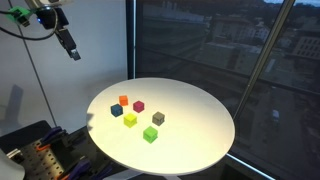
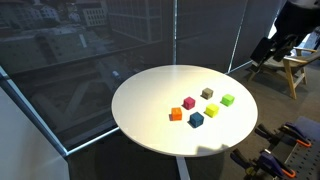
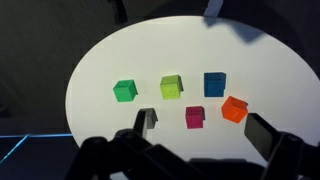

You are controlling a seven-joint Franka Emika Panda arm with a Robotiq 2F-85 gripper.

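Observation:
Several small cubes lie apart on a white oval table (image 1: 190, 105). In the wrist view they are a green cube (image 3: 125, 90), a yellow cube (image 3: 171, 87), a blue cube (image 3: 214, 84), an orange cube (image 3: 234, 109), a magenta cube (image 3: 194, 117) and a grey cube (image 3: 149, 117), partly covered by a finger. High above the table's near-left side in exterior view 1 hangs my gripper (image 1: 72, 50), clear of every cube. From the wrist, its two dark fingers (image 3: 128, 155) stand wide apart with nothing held between them.
The robot's base and a dark stand (image 1: 45, 160) are beside the table at the left. Much of the tabletop away from the cubes is bare. Large windows (image 1: 215, 50) rise behind it, and a chair (image 2: 290, 70) stands at the right in exterior view 2.

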